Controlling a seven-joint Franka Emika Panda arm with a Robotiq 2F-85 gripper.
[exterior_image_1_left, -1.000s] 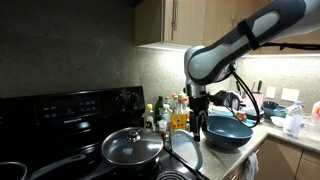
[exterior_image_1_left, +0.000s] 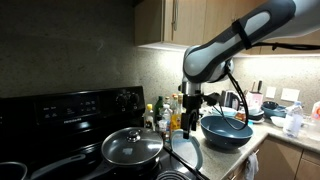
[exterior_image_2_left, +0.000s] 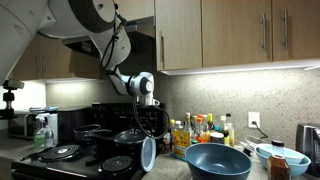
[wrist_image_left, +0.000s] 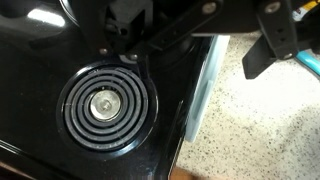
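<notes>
My gripper (exterior_image_1_left: 187, 131) hangs open above the strip between stove and counter, nothing visible between its fingers. In the wrist view its dark fingers (wrist_image_left: 262, 58) stand wide apart at the top. A pale blue, plate-like object (exterior_image_1_left: 187, 150) is below it in exterior view 1; in exterior view 2 this flat piece (exterior_image_2_left: 148, 155) stands tilted at the stove's right edge. Only its thin light-blue edge (wrist_image_left: 208, 92) shows in the wrist view. A lidded pan (exterior_image_1_left: 132, 148) sits on the stove to the gripper's left.
A large dark blue bowl (exterior_image_2_left: 218, 160) stands on the counter, with several bottles (exterior_image_2_left: 182, 138) behind it. An empty coil burner (wrist_image_left: 104, 105) lies below the wrist camera. Speckled counter (wrist_image_left: 240, 130) is bare beside the stove. Cabinets (exterior_image_2_left: 225, 35) hang overhead.
Over the last second my gripper has shifted slightly to the left in exterior view 1. The pan, bowl and pale blue piece look unmoved.
</notes>
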